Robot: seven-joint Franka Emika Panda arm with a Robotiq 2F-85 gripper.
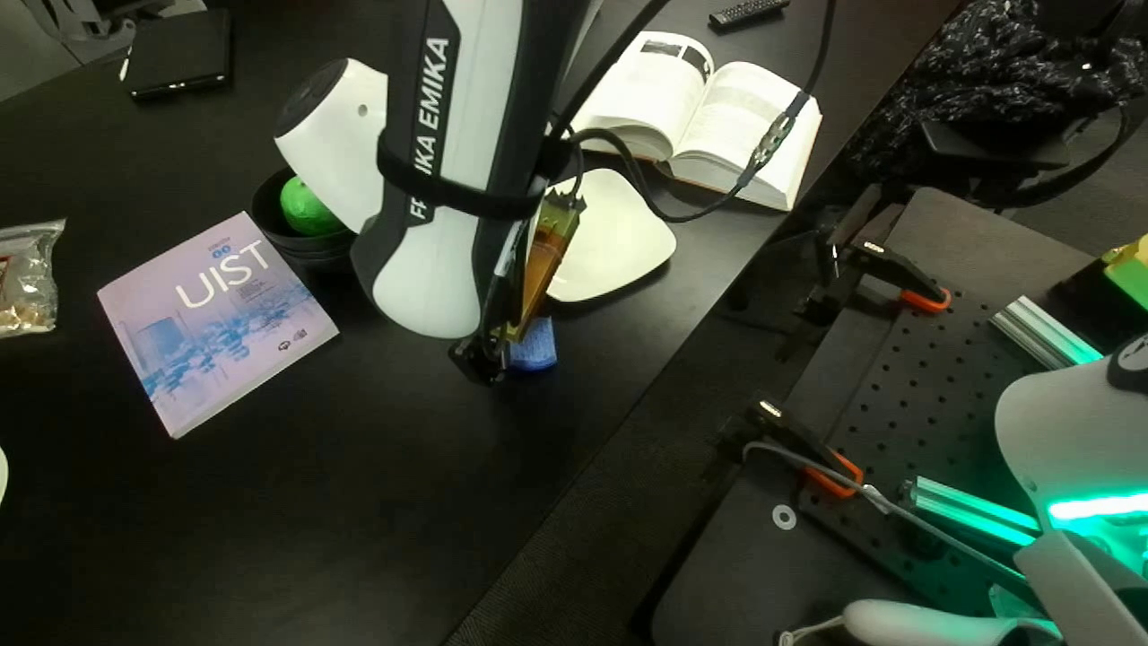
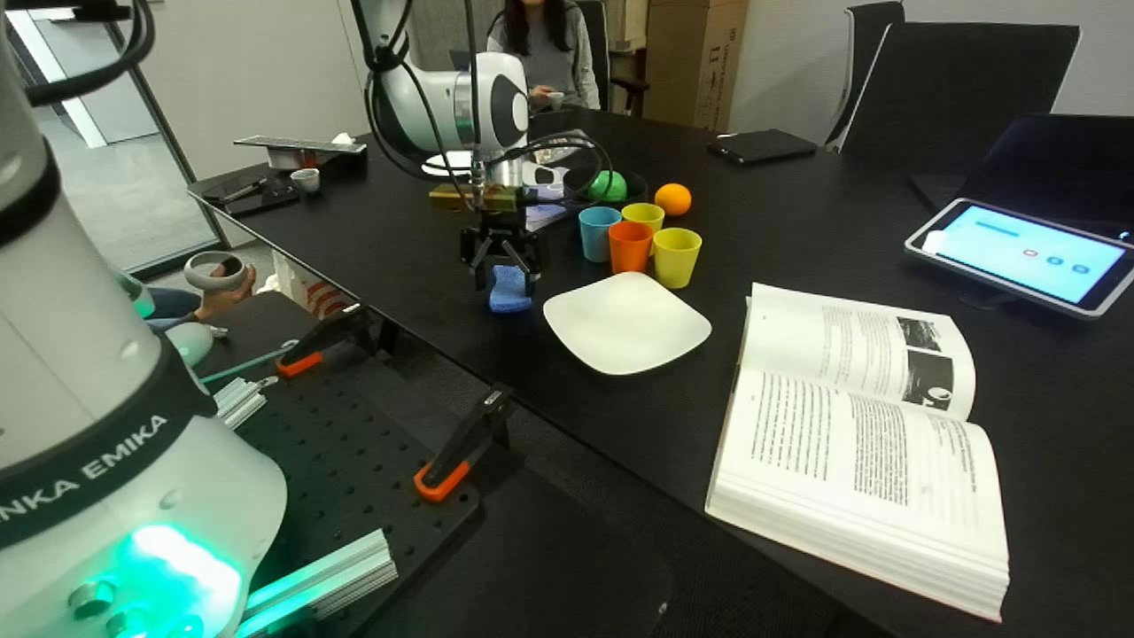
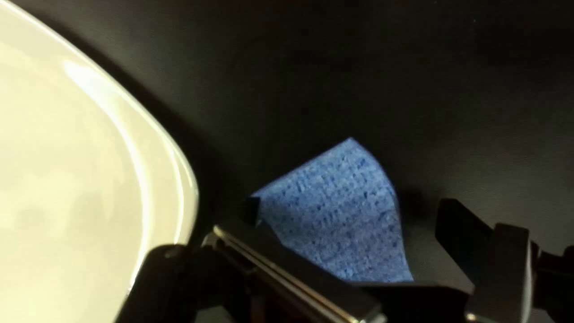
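Observation:
A blue sponge [image 3: 344, 215] lies on the dark table, close beside a white plate [image 3: 80, 161]. My gripper is open low over the sponge. In the wrist view one finger [image 3: 301, 274] covers the sponge's near-left part, while the other finger [image 3: 497, 264] stands apart from its right side. Exterior view 2 has the sponge [image 2: 510, 289] below and between the spread fingers, with the plate [image 2: 627, 324] to the right. From exterior view 1 the arm hides much of the sponge [image 1: 534, 346], and the fingertips are hard to make out.
Several coloured cups [image 2: 629, 246] stand behind the plate, near an orange ball [image 2: 672, 198] and a black bowl with a green ball [image 2: 608, 186]. An open book [image 1: 700, 113] lies past the plate. A UIST booklet [image 1: 215, 323] lies left of the arm. The table's front centre is clear.

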